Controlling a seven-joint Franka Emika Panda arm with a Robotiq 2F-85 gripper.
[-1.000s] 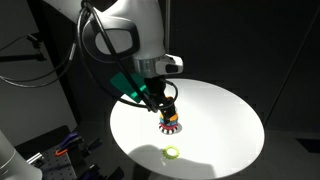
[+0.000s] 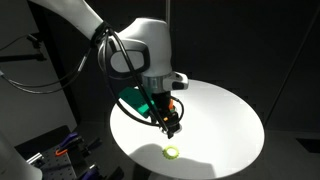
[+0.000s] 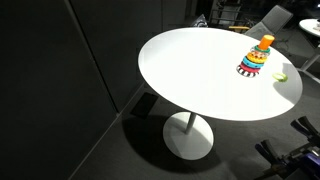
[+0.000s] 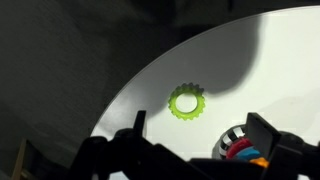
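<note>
A lime-green ring with a scalloped edge point(image 4: 187, 101) lies flat on the white table, near its rim. Beside it stands a stacking toy of colored rings point(image 3: 254, 59), with an orange top and a black-and-white base; the wrist view catches only part of the toy point(image 4: 238, 145), by the right finger. My gripper point(image 3: 283, 138) is open, its two fingers spread wide apart with nothing between them. From exterior view 1, the gripper partly covers the toy, while the green ring point(image 2: 171, 153) is clear in front of it.
The round white table point(image 2: 220, 120) is otherwise bare, with wide free room on its surface. Its curved edge runs close to the green ring. Dark floor lies beyond, and chairs point(image 3: 272, 23) stand in the background.
My gripper has moved lower and now covers more of the stacking toy in exterior view 1. The green ring has stayed in place.
</note>
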